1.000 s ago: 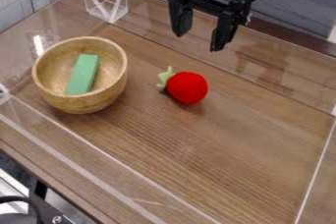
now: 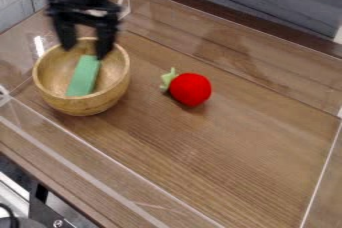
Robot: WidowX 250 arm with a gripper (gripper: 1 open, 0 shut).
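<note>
My gripper (image 2: 86, 37) is at the upper left, pointing down over a tan bowl (image 2: 115, 92), its blurred dark fingers spread open. A mint green oblong object (image 2: 84, 76) lies inside the bowl, below the gripper. A red tomato-like object (image 2: 190, 90) with a green top lies on the wooden table to the right of the bowl.
The wooden table (image 2: 254, 152) is bare across the right and lower area. Its pale edge shows at the far right. A grey-white wall is at the top left.
My gripper has moved left from above the red object to over the bowl. The bowl, green object and red object look unmoved.
</note>
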